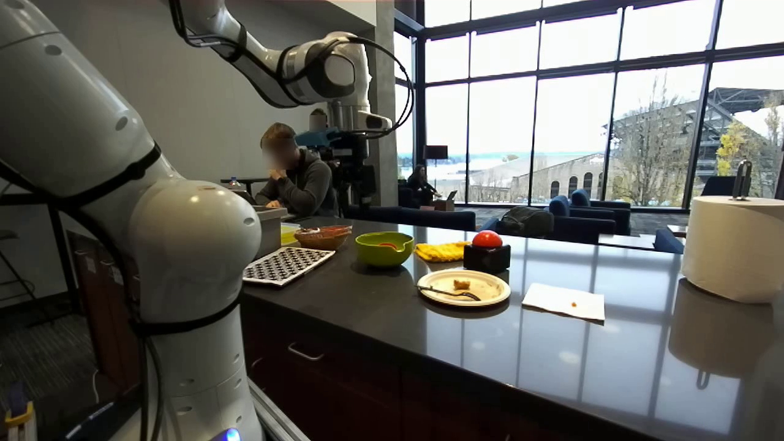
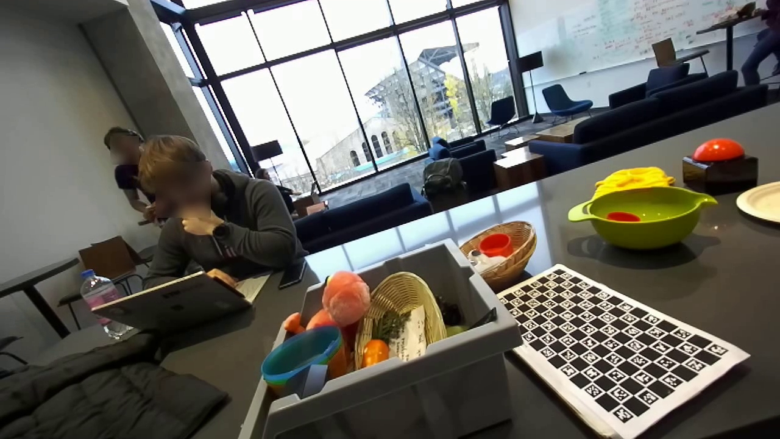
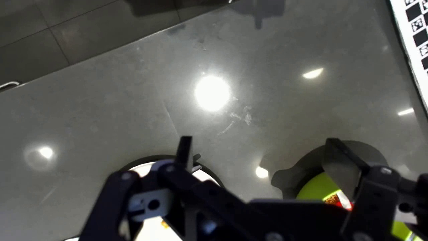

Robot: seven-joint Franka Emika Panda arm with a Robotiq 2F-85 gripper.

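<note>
My gripper [image 1: 361,192] hangs high above the counter, fingers wide apart and empty. In the wrist view its fingers [image 3: 183,154] are spread, with bare grey countertop showing between the tips. The white plate [image 1: 493,294] holds a dark fork [image 1: 459,294] and a small brown food piece [image 1: 461,283]; the left finger partly covers it from the wrist. A green bowl [image 2: 652,223] with something red inside [image 2: 623,216] is partly hidden below the right finger. A white napkin [image 1: 566,300] with an orange crumb lies right of the plate.
Beyond the bowl and plate are a yellow cloth [image 1: 441,252] and a red button on a black base [image 1: 486,258]. A paper towel roll [image 1: 735,246], checkered board [image 2: 621,351], wicker basket [image 2: 517,267] and filled grey bin [image 2: 468,358] also occupy the counter. A person [image 2: 234,212] sits behind.
</note>
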